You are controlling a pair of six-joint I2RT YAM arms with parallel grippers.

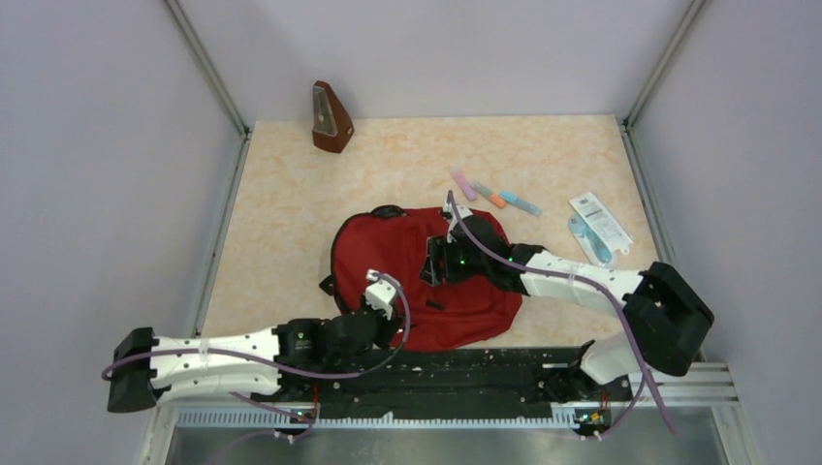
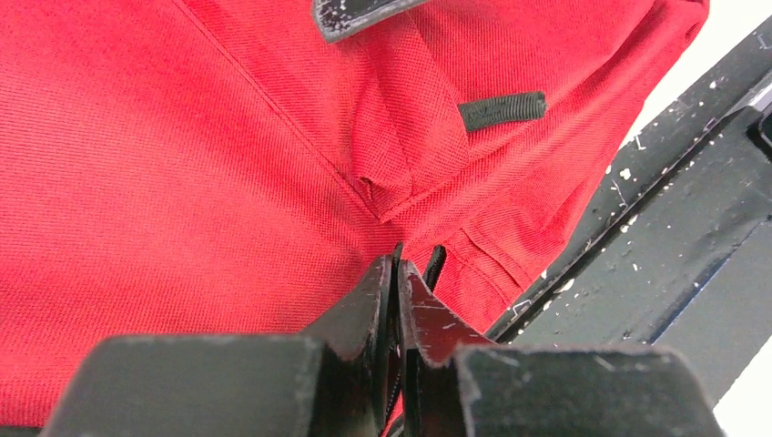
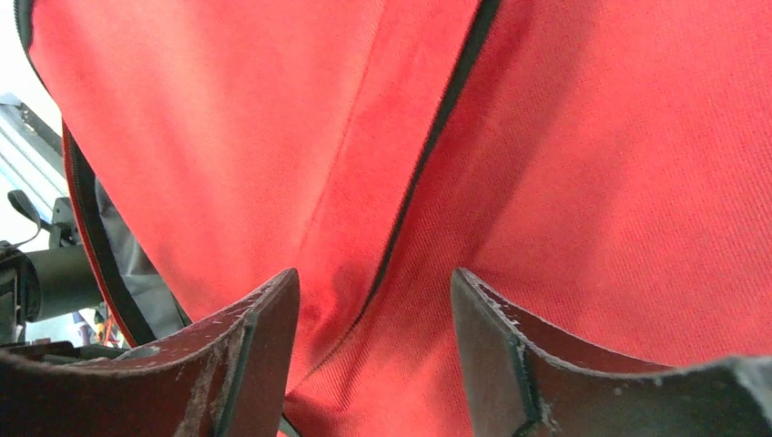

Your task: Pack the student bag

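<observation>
The red bag (image 1: pixel 388 242) with black trim lies flat at the table's front middle. At its front left edge is my left gripper (image 1: pixel 390 320); in the left wrist view its fingers (image 2: pixel 364 305) stand very close together. A thin black cord (image 2: pixel 435 266) of the bag shows at the fingertips and a dark strand runs between them, but whether they grip it is unclear. My right gripper is open over the bag's middle, nothing held, with red cloth and a black seam (image 3: pixel 421 168) below it. Beyond the bag lie pink (image 1: pixel 463 184), orange-ended (image 1: pixel 490 195) and blue (image 1: pixel 521 203) markers.
A white packet with blue contents (image 1: pixel 599 228) lies at the right. The brown metronome-like object (image 1: pixel 331 118) stands at the back left. Table space to the left is clear. My right forearm crosses the bag's right side.
</observation>
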